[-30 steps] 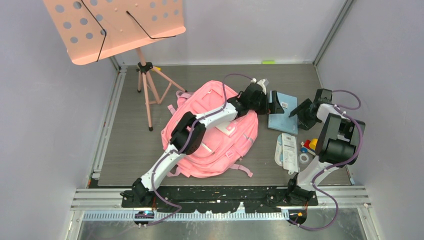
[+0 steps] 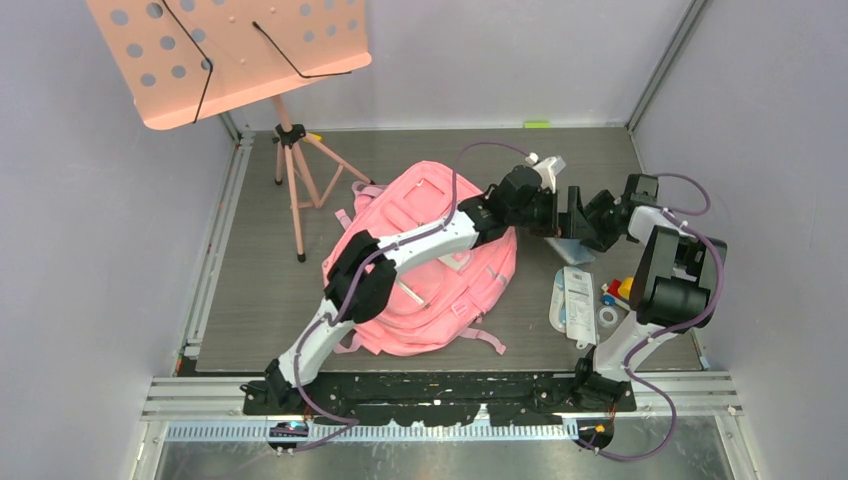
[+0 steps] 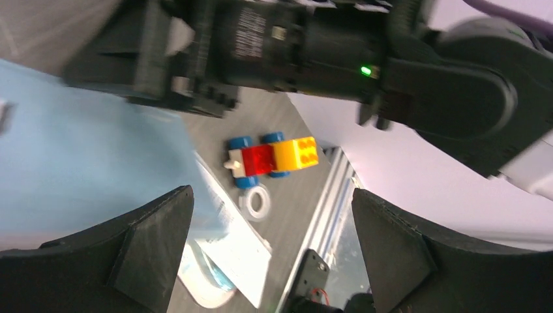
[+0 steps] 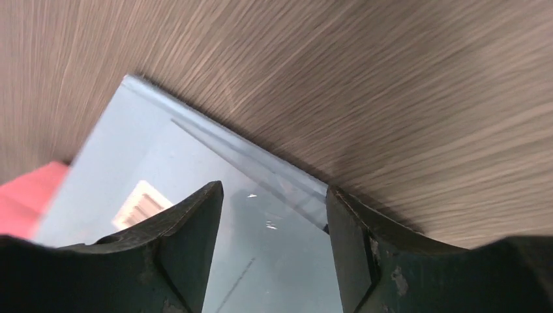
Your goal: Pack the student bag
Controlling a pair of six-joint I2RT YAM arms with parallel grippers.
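Observation:
The light-blue book point(image 2: 572, 252) is mostly covered by the two grippers in the top view; the right wrist view shows its pale cover and spine point(image 4: 228, 140) at close range. My right gripper is shut on the book at its edge. Over the book, my left gripper point(image 2: 568, 214) stands open, its fingers wide apart in the left wrist view, with nothing held between them. The two grippers are very close together. A pink backpack point(image 2: 440, 315) lies on the floor under the left arm.
Below the book lie a white flat box point(image 2: 579, 305) and a pale rounded item point(image 2: 556, 305). To their right are a toy car point(image 3: 264, 158) and a white ring point(image 3: 255, 203). A pink stand point(image 2: 297, 190) rises at the left. The floor at far left is clear.
My left gripper has moved right, across the book and close to the right gripper. The right gripper has shifted slightly left. Much less of the book shows from above.

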